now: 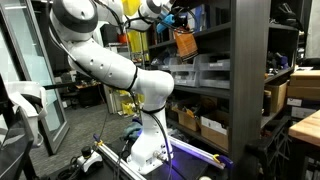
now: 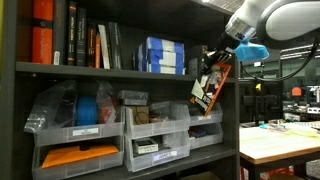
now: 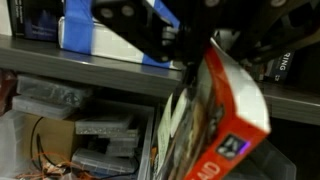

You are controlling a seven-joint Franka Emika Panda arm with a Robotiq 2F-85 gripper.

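A book with an orange-red cover (image 1: 186,44) hangs slanted from my gripper (image 1: 176,20) in front of the shelf unit. From the second exterior view, the same book (image 2: 209,90) tilts below the gripper (image 2: 229,60), near the right end of the upper shelf. Close up in the wrist view, the red and white book (image 3: 222,120) fills the lower middle, held at its upper end. The gripper's fingers are dark and blurred there, and the exact contact is hard to make out.
The upper shelf (image 2: 110,73) carries a row of upright books (image 2: 75,38) and blue-and-white boxes (image 2: 160,56). Clear plastic bins (image 2: 155,120) stand on the shelf below, close to the hanging book. A bright table (image 2: 275,145) is at the right.
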